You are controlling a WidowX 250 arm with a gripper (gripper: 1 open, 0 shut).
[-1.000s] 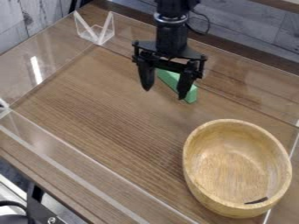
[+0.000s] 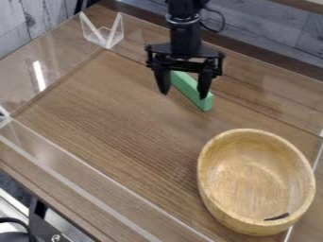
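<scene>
My black gripper (image 2: 183, 83) hangs at the upper middle of the camera view, its two fingers apart on either side of a green block (image 2: 197, 97). The block lies slanted on the wooden table (image 2: 94, 151), partly hidden behind the gripper. The gripper is open; whether either finger touches the block I cannot tell.
A large pale yellow round bowl (image 2: 252, 175) takes up the lower right. Clear plastic pieces stand at the top left (image 2: 104, 30) and left edge. The middle and left of the table are clear. A grey wall runs along the back.
The gripper has moved slightly right and back in the view, with its fingers a little differently placed around the block. The block appears to lie where it was.
</scene>
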